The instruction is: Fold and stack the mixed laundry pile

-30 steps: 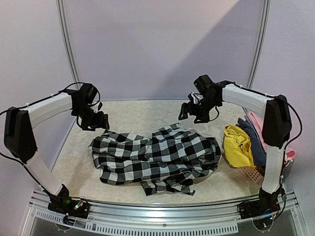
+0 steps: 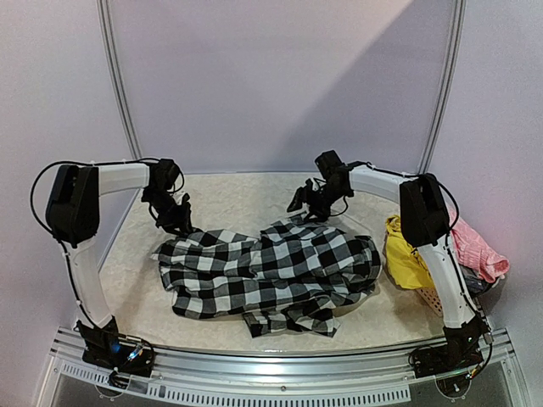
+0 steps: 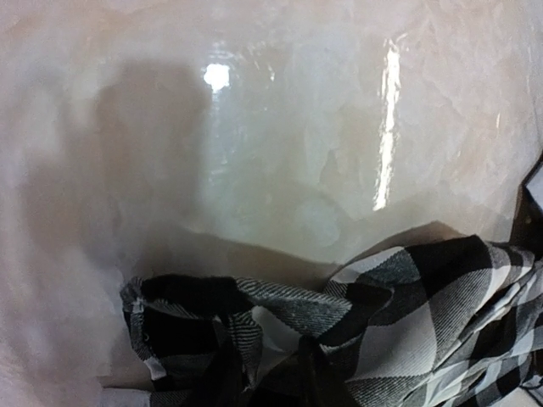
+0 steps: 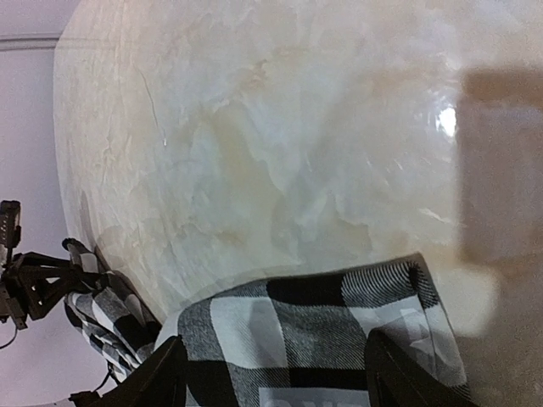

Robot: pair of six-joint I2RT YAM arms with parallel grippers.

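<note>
A black-and-white checked cloth (image 2: 263, 275) lies rumpled across the middle of the table. My left gripper (image 2: 180, 225) is down at its upper left edge; in the left wrist view its dark fingers (image 3: 314, 381) reach into the folded edge, partly hidden. My right gripper (image 2: 305, 203) stands at the cloth's upper middle corner; in the right wrist view its two fingers (image 4: 386, 373) are parted above the checked fabric (image 4: 288, 331), with no grasp visible.
A basket (image 2: 429, 302) at the right holds a yellow garment (image 2: 407, 259), a pink knit (image 2: 479, 250) and darker items, partly behind the right arm. Bare table (image 2: 237, 199) shows behind the cloth.
Both grippers have moved down and inward to the cloth's upper edge, the left one rightward, the right one leftward. The cloth looks unchanged.
</note>
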